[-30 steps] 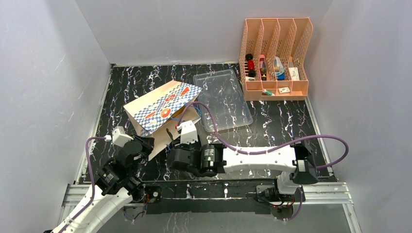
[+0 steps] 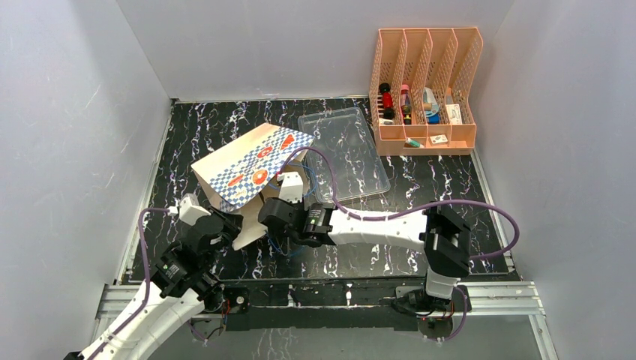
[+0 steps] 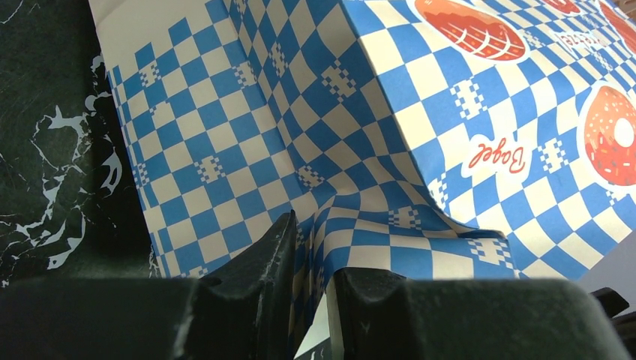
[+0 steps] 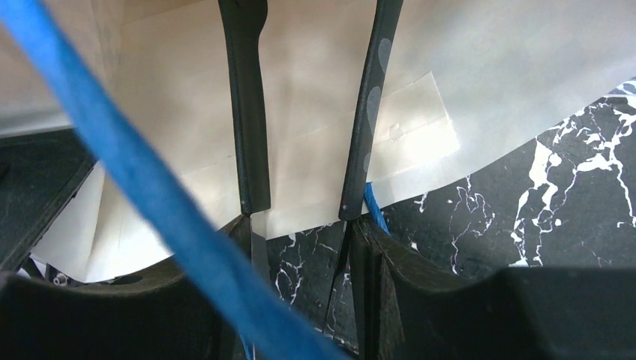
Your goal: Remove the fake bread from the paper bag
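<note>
The paper bag (image 2: 244,160), blue-checked with food prints, lies on its side on the dark marbled table in the top view. My left gripper is part open around a crumpled side fold of it, in the left wrist view. At the bag's mouth, my right gripper reaches in, holding tongs whose two long dark arms are (image 4: 251,127) apart over the pale inner paper (image 4: 412,142). Nothing shows between them; their far ends run out of the frame. A blue cord handle (image 4: 165,187) crosses close before the right wrist camera. I cannot make out any bread inside.
A clear plastic tray or lid (image 2: 346,154) lies right of the bag. Behind it, an orange divided rack (image 2: 390,52) holds several small items. Bare table (image 2: 435,180) shows to the right, below the rack.
The right arm has moved up toward the bag's mouth, its gripper going further under the upper flap. The bag's printed flap has shifted slightly; the left arm has hardly moved.
</note>
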